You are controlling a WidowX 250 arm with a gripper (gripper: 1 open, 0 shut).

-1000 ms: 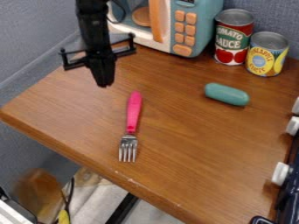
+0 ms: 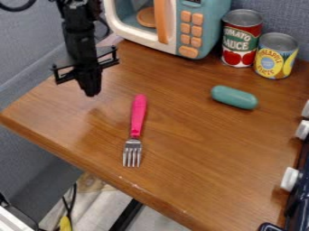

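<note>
My black gripper [image 2: 90,83] hangs over the left part of the wooden table, up and to the left of a pink-handled fork [image 2: 136,122], which lies with its silver tines toward the front. I cannot tell whether the fingers are open or shut. A teal cylindrical object [image 2: 234,97] lies on the right half of the table.
At the back stand a toy microwave [image 2: 193,27], a red-labelled can [image 2: 240,41] and a yellow-labelled can [image 2: 276,57]. A dark appliance with white knobs [image 2: 297,189] borders the right edge. The middle and front of the table are mostly clear.
My gripper has moved left and slightly down from near the microwave. A brown shape seen at the lower left a second ago is gone from view. The fork and cans are unmoved.
</note>
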